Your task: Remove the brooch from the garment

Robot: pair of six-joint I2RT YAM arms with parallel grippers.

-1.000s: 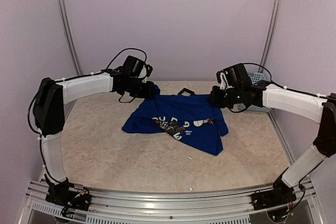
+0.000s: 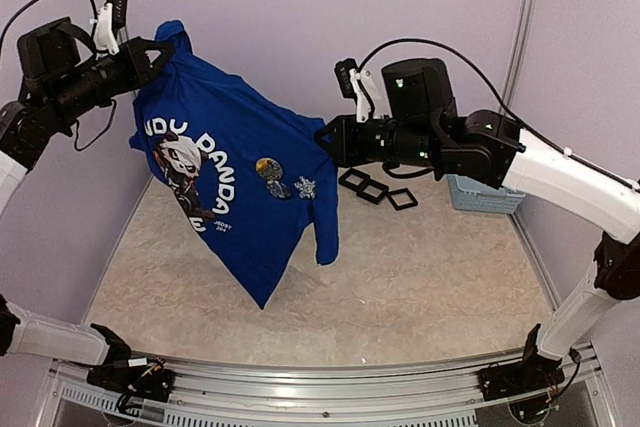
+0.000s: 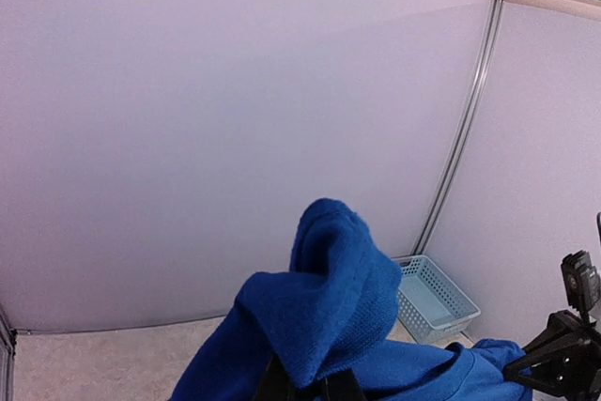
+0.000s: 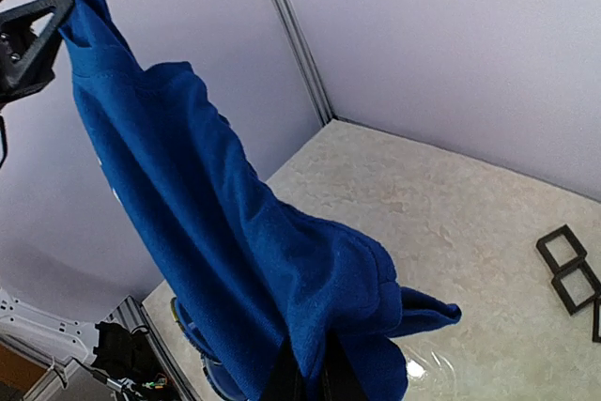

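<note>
A blue T-shirt (image 2: 240, 237) with a panda print hangs in the air between my two grippers. On its front, right of the print, are a round badge (image 2: 269, 170) and a silver snowflake brooch (image 2: 305, 188). My left gripper (image 2: 158, 55) is shut on one top corner, held higher; cloth (image 3: 329, 298) bunches over its fingertips in the left wrist view. My right gripper (image 2: 328, 137) is shut on the other top corner, lower; the cloth covers most of its fingers in the right wrist view.
A light blue basket (image 2: 485, 197) stands at the back right. Several black square frames (image 2: 404, 200) lie on the back middle of the table. The front of the table (image 2: 430, 297) is clear.
Both arms have lifted the shirt off the table and moved it left and toward the top camera, the left gripper rising higher. The printed front with its pins now hangs open to view.
</note>
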